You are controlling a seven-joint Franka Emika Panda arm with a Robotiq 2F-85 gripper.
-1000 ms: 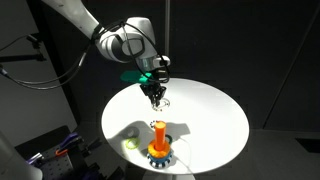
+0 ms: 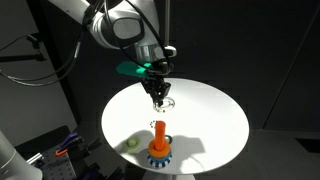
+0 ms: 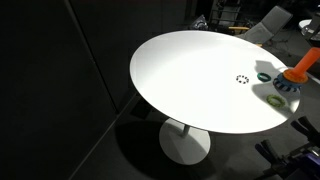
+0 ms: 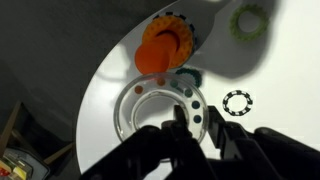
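Note:
A clear ring with coloured dots (image 4: 122,100) is held at its rim by my gripper, which is shut on it. In exterior view 1 the gripper (image 2: 158,99) hangs over the table, above and behind an orange post (image 2: 160,132). Around the post's foot sit an orange ring (image 4: 183,35) and a blue ring (image 3: 285,86). From the wrist, the clear ring appears right against the post (image 4: 154,54), its rim overlapping it.
Loose on the white round table (image 3: 190,60) lie a green ring (image 4: 239,30), a dark teal ring (image 3: 264,77) and a black-and-white beaded ring (image 4: 237,111). Most of the tabletop is bare. The post stands near the table's edge.
The arm and gripper have shifted slightly, with the clear ring a little nearer the post in exterior view 1. Post and loose rings look unmoved.

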